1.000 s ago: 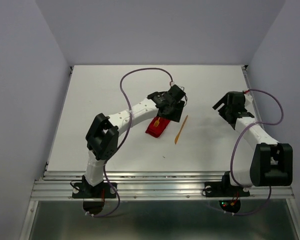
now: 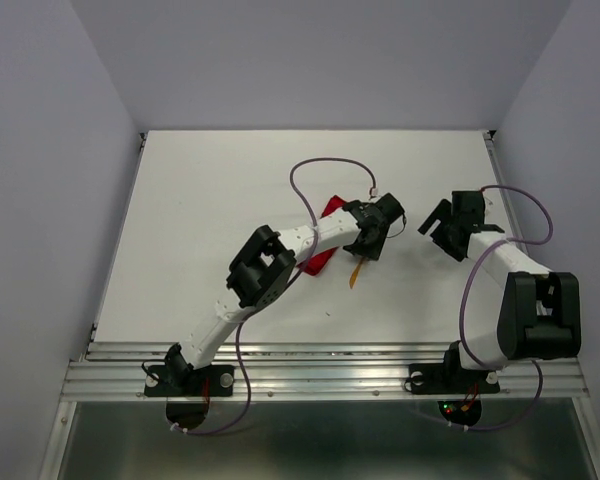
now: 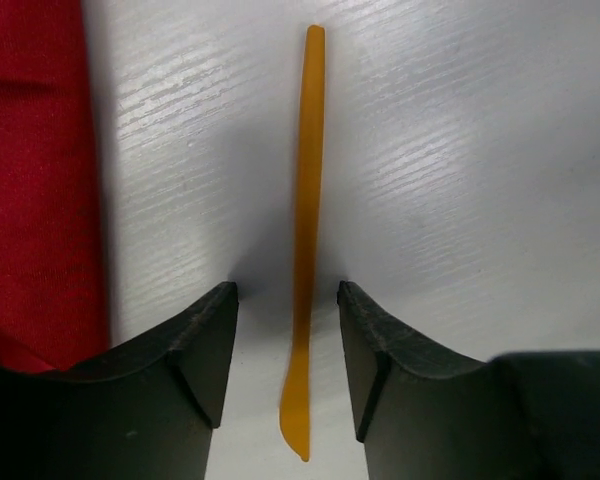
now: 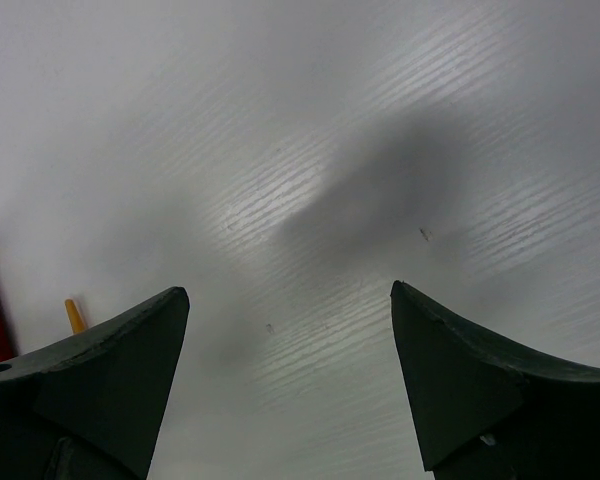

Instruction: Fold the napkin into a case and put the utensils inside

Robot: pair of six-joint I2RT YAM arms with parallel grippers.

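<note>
An orange knife [image 3: 306, 200] lies on the white table, right of the folded red napkin [image 3: 35, 220]. My left gripper is lowered over the knife, fingers parted on either side of it, not closed on it. In the top view the left gripper covers part of the knife and napkin [image 2: 318, 260]. My right gripper hangs open over bare table to the right, nothing between its fingers. The knife's tip [image 4: 73, 312] and the napkin's edge show at the left of the right wrist view.
The white table [image 2: 200, 180] is clear on the left and along the back. Walls stand at both sides and behind, and a metal rail [image 2: 280, 365] runs along the front edge.
My left gripper has moved right from over the napkin to over the knife, now covering much of it. The right arm shifted slightly about a second ago.
</note>
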